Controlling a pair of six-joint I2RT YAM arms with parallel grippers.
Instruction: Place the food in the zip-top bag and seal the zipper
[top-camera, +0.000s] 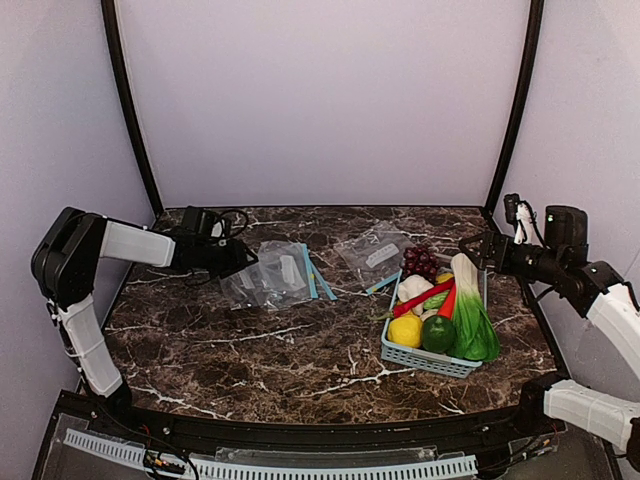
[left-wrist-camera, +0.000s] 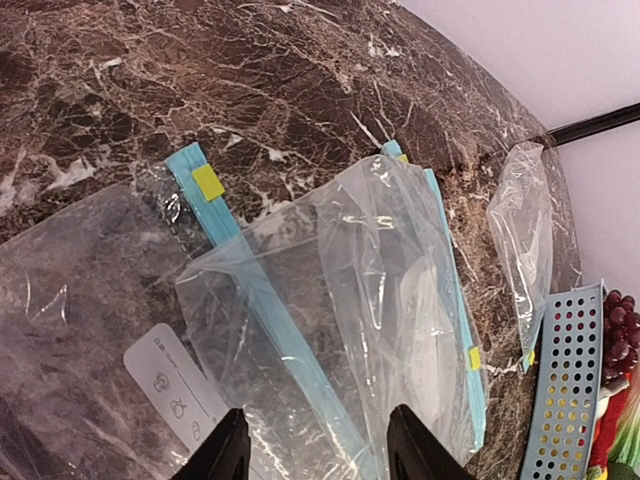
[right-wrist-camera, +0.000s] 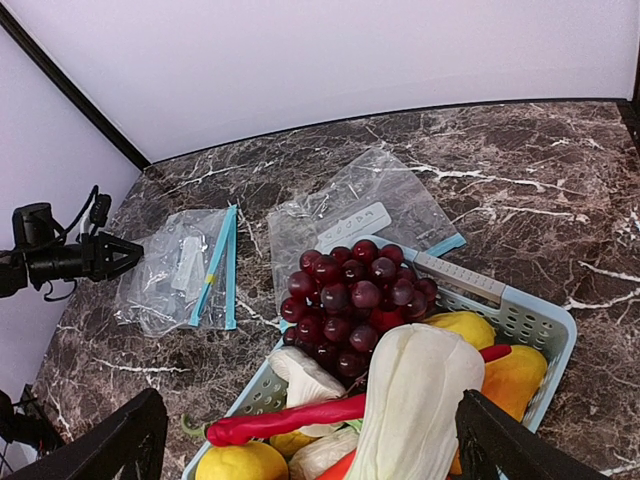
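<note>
Clear zip bags with blue zippers lie flat: overlapping ones (top-camera: 270, 280) left of centre, another (top-camera: 375, 250) farther right. My left gripper (top-camera: 240, 260) hangs over the left bags (left-wrist-camera: 400, 300), its fingertips apart with nothing seen held. A light blue basket (top-camera: 430, 360) holds grapes (right-wrist-camera: 350, 300), a bok choy (top-camera: 470, 320), lemon (top-camera: 405, 330), avocado (top-camera: 438, 334), red chilli (right-wrist-camera: 280, 420) and more. My right gripper (top-camera: 485, 250) is open above the basket, its fingers at either side of the right wrist view, holding nothing.
The marble table (top-camera: 250, 370) has clear room at the front left and centre. Pale walls stand at the back and sides.
</note>
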